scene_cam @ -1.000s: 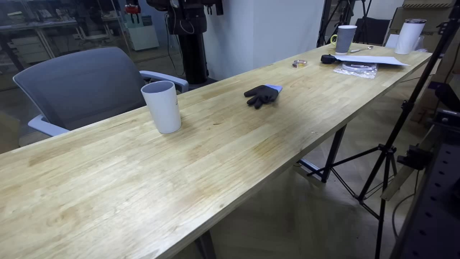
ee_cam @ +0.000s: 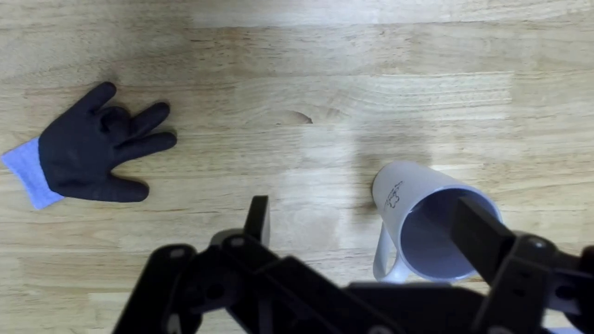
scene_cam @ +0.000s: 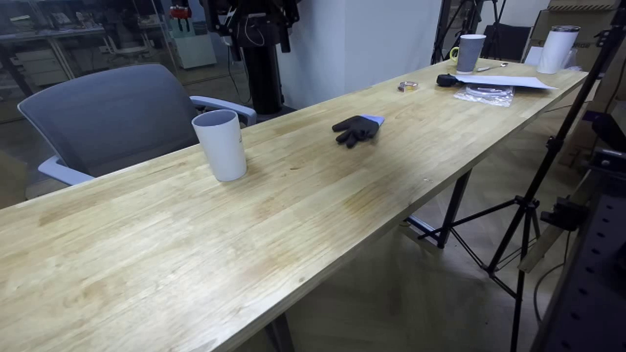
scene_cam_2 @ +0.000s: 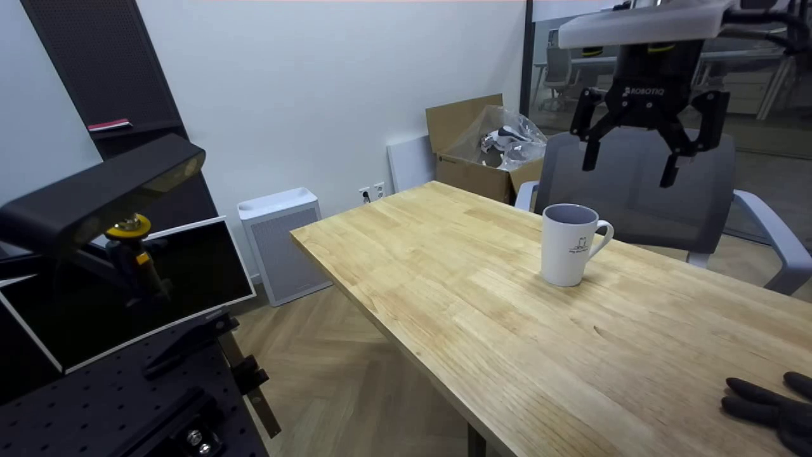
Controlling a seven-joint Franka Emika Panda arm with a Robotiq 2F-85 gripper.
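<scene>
A white mug (scene_cam: pixel 223 153) with a grey inside stands upright on the wooden table (scene_cam: pixel 146 246). Its handle and small printed mark show on the mug (scene_cam_2: pixel 568 247) in the second exterior view. My gripper (scene_cam_2: pixel 630 165) hangs open above and behind the mug, nothing between its fingers. From the wrist camera, one finger of the gripper overlaps the opening of the mug (ee_cam: pixel 431 239), while the other is over bare wood. Left of them lies a black glove with a blue cuff (ee_cam: pixel 83 150), flat on the table and clear of the mug.
Farther along the table are a grey cup (scene_cam: pixel 470 55), a white tumbler (scene_cam: pixel 558 50), papers (scene_cam: pixel 510 81), a plastic bag (scene_cam: pixel 487 95) and a tape roll (scene_cam: pixel 408 86). An office chair (scene_cam: pixel 111 120) stands against the table's edge. Much of the tabletop is bare.
In the first exterior view, my gripper has come lower into the picture, both fingers now showing at the top. Mug and glove have not moved.
</scene>
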